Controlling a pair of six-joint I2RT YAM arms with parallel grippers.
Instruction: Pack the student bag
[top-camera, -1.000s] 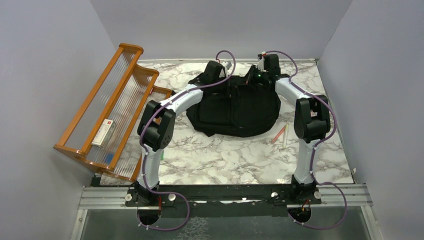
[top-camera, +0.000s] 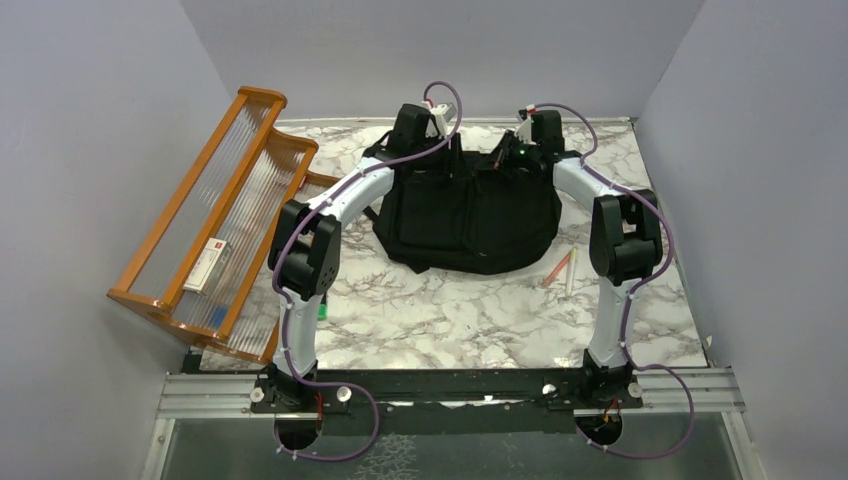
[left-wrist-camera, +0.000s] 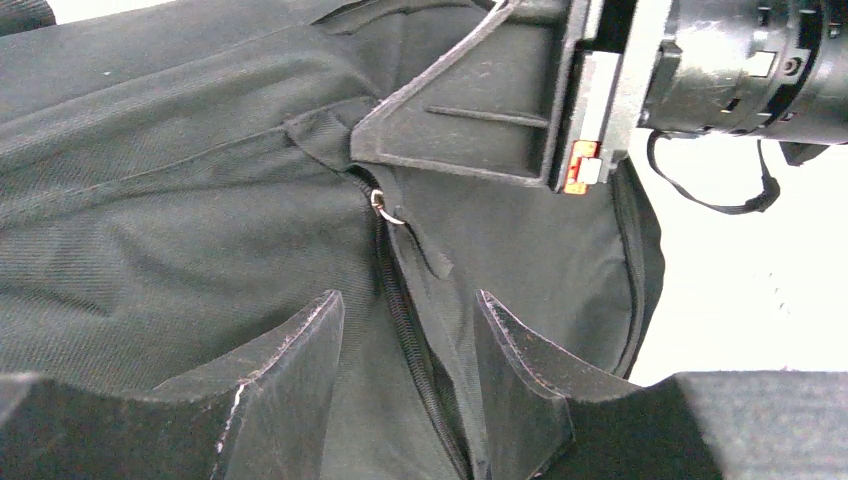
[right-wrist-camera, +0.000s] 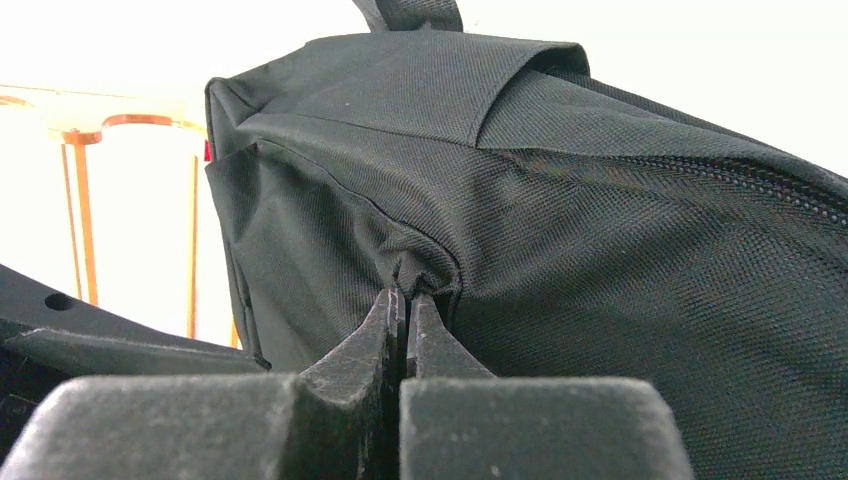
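Observation:
The black bag (top-camera: 470, 225) lies spread on the marble table. A zipper (left-wrist-camera: 405, 325) with a metal ring pull (left-wrist-camera: 379, 202) runs down it in the left wrist view. My left gripper is open above this zipper, its fingers (left-wrist-camera: 290, 375) on either side and nothing held; the ring is beyond the fingertips. From the right, my right gripper (top-camera: 497, 157) reaches the bag's upper part. In the right wrist view its fingertips (right-wrist-camera: 430, 325) are together, pinching a fold of black fabric (right-wrist-camera: 425, 272) at a seam.
A wooden rack (top-camera: 225, 220) with clear panels stands at the left, holding a white box (top-camera: 206, 265). An orange stick (top-camera: 557, 268) and a pale stick (top-camera: 571, 272) lie right of the bag. The table's front (top-camera: 450, 325) is clear.
My left gripper has moved up and slightly left in the top view, and its fingers now look spread. The right arm has barely moved; the bag stays in place.

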